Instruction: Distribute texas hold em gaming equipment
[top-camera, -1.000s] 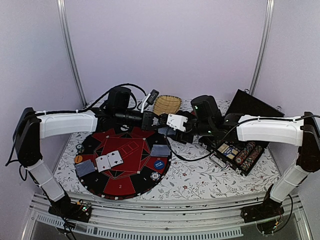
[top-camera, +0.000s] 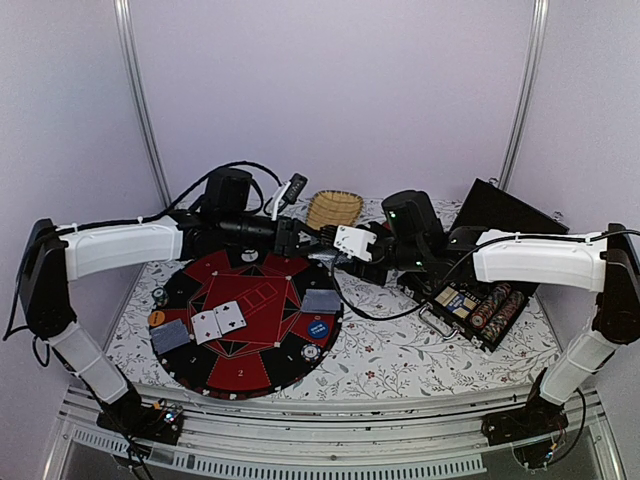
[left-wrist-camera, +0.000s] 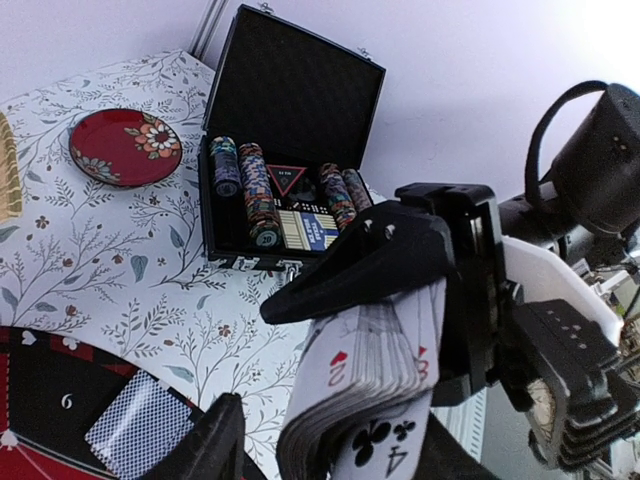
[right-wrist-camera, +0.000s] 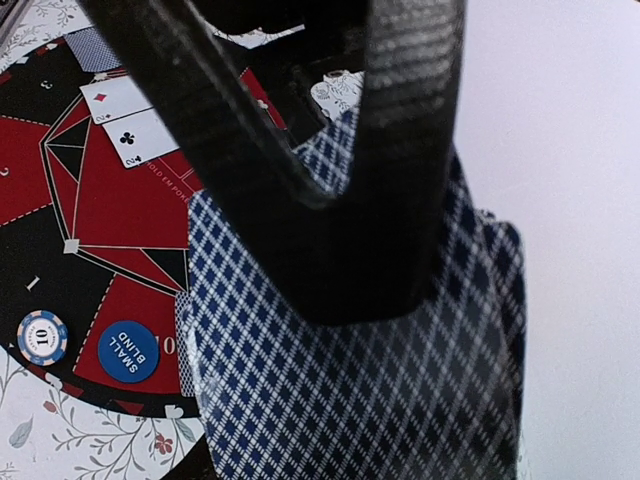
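My two grippers meet above the red and black poker mat (top-camera: 250, 320), right of its centre. A fanned deck of cards, blue-backed in the right wrist view, is held in my right gripper (top-camera: 350, 250). My left gripper (top-camera: 305, 240) is at the deck, its fingertips at the bottom of the left wrist view; whether it grips cards is unclear. Face-up cards (top-camera: 217, 321) and blue-backed cards (top-camera: 320, 300) lie on the mat, with a small blind button (right-wrist-camera: 128, 350) and a chip (right-wrist-camera: 42, 335).
An open chip case (top-camera: 480, 310) stands at the right. A wicker basket (top-camera: 333, 205) is at the back, with a red plate (left-wrist-camera: 125, 145) beside it. The front right of the table, beside the mat, is clear.
My left gripper and its arm have shifted slightly away from the right gripper and the deck. The right arm looks unchanged, and the things on the table lie as before.
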